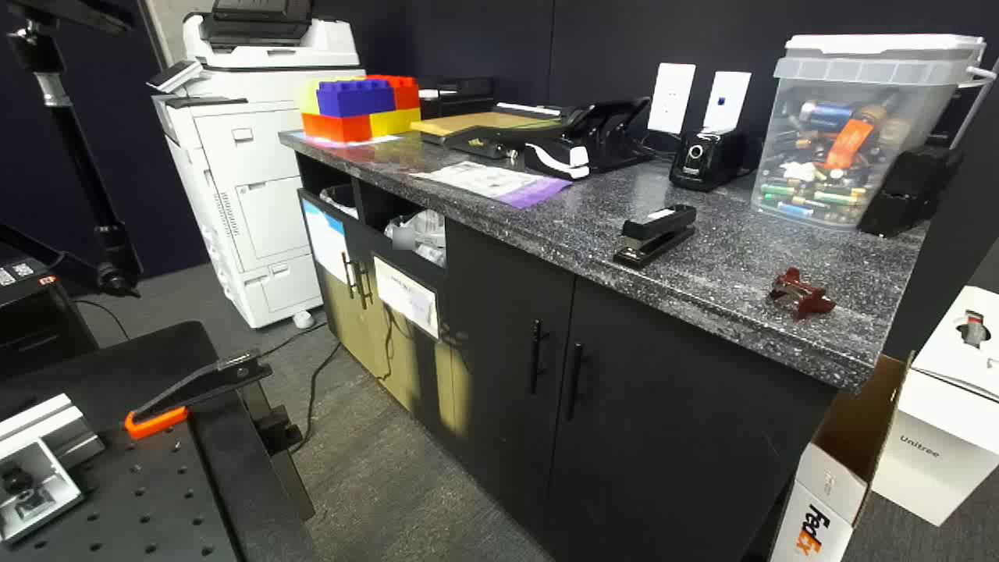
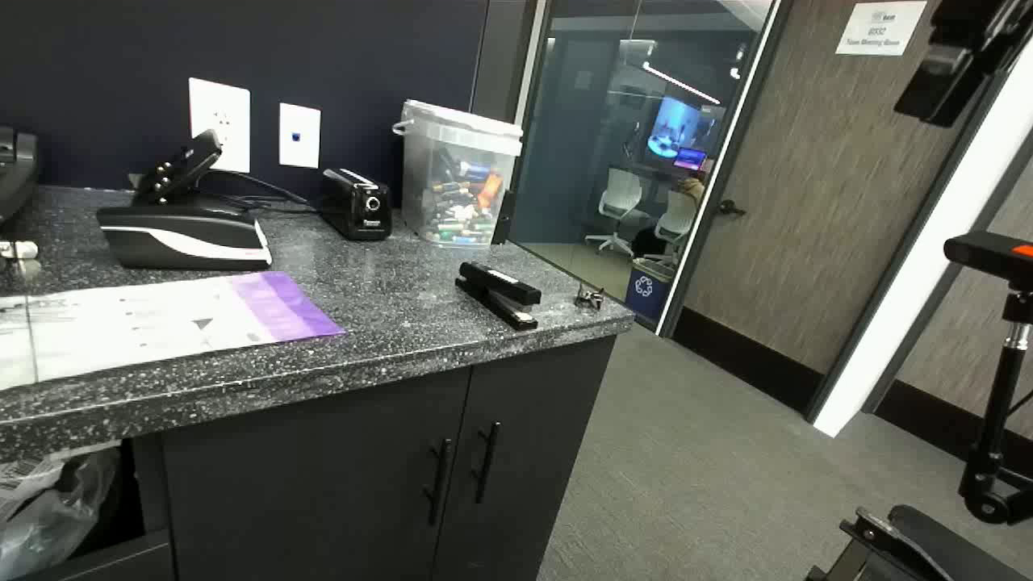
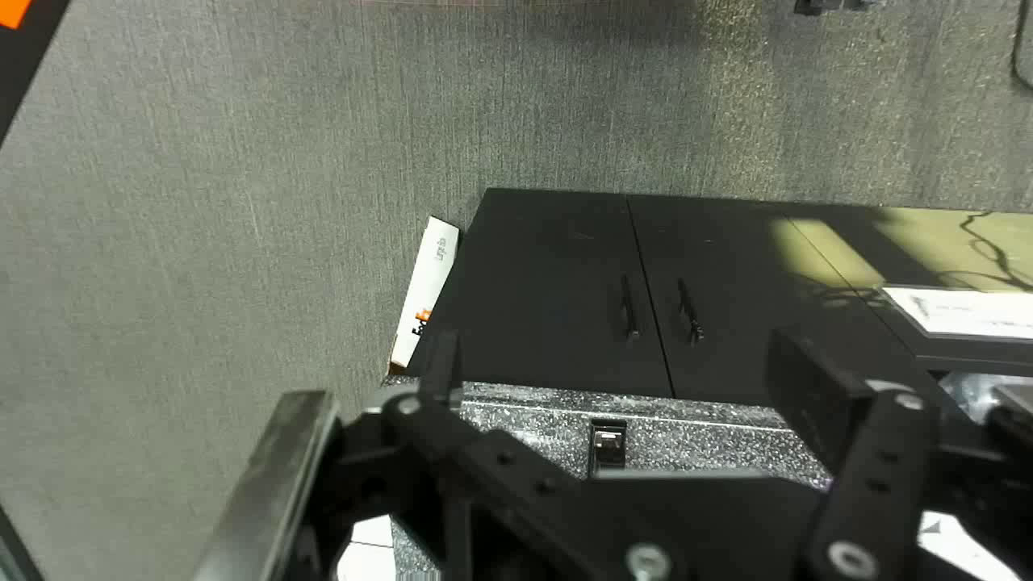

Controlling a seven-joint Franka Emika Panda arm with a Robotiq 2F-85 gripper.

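Note:
In the wrist view my gripper stands open, its two dark fingers wide apart and nothing between them. Beyond them lie the cabinet front and the counter edge, some way off. A black stapler rests on the speckled counter; the other exterior view shows the stapler near the counter's front edge, and the wrist view catches only one end of the stapler. Nearer the counter's right corner sits a dark red staple remover, also a small staple remover from the other side. The gripper is not clearly identifiable in either exterior view.
Behind the stapler stand a clear bucket of batteries and a black pencil sharpener. A printed sheet lies to their left, with colored blocks farther along. A FedEx box stands against the cabinet's end.

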